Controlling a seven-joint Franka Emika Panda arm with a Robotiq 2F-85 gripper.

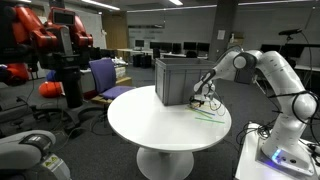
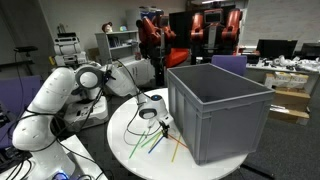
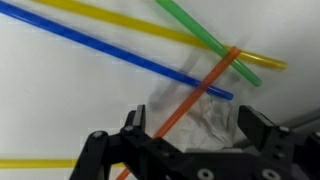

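Several thin coloured sticks lie on the white round table [image 1: 150,125]. In the wrist view a red-orange stick [image 3: 200,92] slants across, its upper end near a green stick [image 3: 200,30] and a yellow stick [image 3: 130,20]. A blue stick [image 3: 110,48] runs toward its middle, and a second yellow stick [image 3: 35,163] is at lower left. My gripper is open above them, its fingers spread on either side of the red-orange stick. Whether the fingers touch the table cannot be told.
A large grey bin [image 2: 220,115] stands on the table right beside the gripper and sticks. Beneath the right finger, a pale crumpled patch [image 3: 210,118] shows, its nature unclear. Toward the left in exterior view 1, the tabletop is bare.
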